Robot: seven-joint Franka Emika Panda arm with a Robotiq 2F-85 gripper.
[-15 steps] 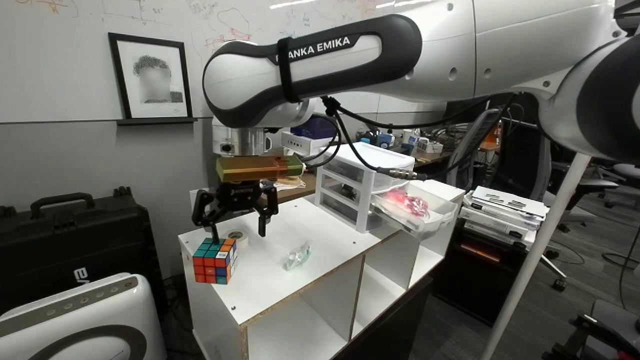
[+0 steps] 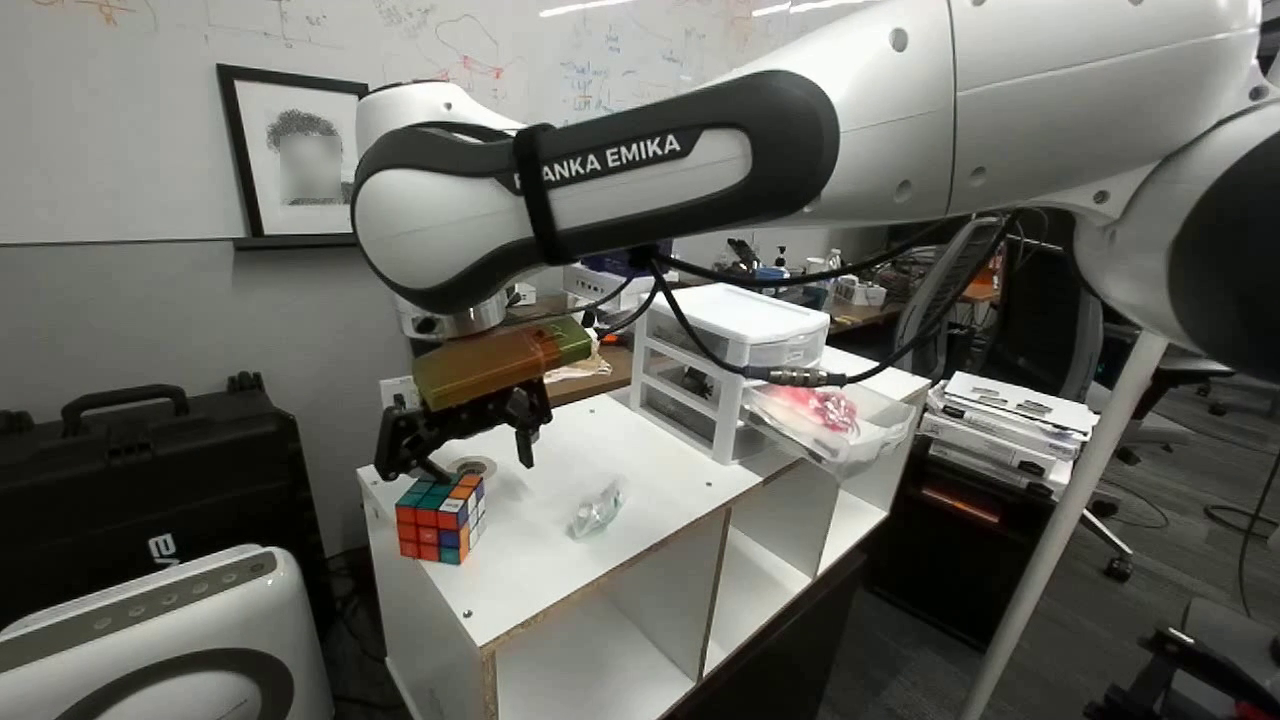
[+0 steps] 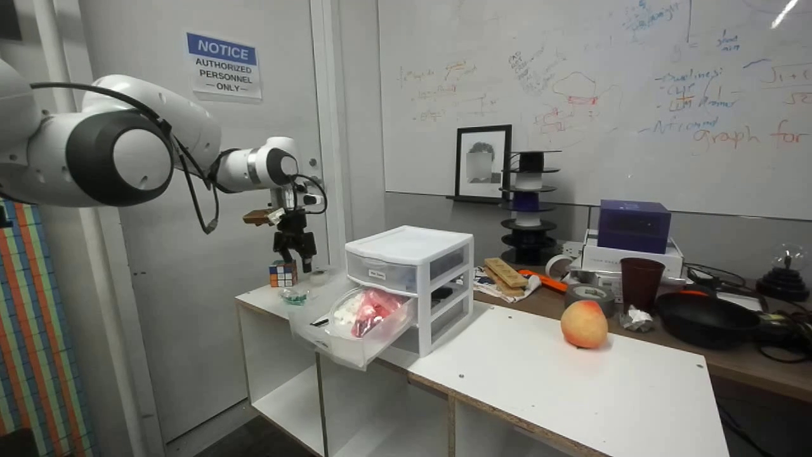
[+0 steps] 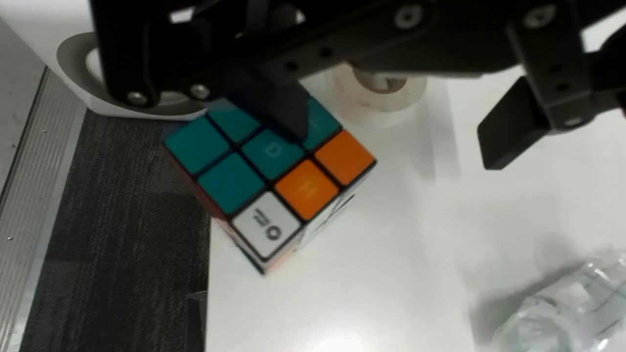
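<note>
A Rubik's cube [image 2: 432, 526] sits at the left end of the white shelf top [image 2: 624, 456]. My gripper [image 2: 480, 466] hangs tilted above it, open, with its fingers wide apart and nothing between them. In the wrist view, one fingertip [image 4: 290, 114] covers part of the cube's [image 4: 234, 182] teal and orange top, and whether it touches cannot be made out. The other finger [image 4: 507, 135] is over bare shelf, well to the right of the cube. From the second exterior view, the gripper [image 3: 295, 263] appears just above the cube [image 3: 282, 275].
Behind the cube lies a tape roll [image 4: 381, 97]; a crumpled clear plastic piece [image 2: 596, 510] rests to its right. A white drawer unit [image 2: 726, 312] has one drawer [image 3: 350, 335] pulled out, holding pink items. Farther along is a peach [image 3: 584, 324]. The shelf's left edge is near the cube.
The wrist has swung left and the gripper has tilted from nearly level. The cube has shifted slightly right and turned a little on the shelf top.
</note>
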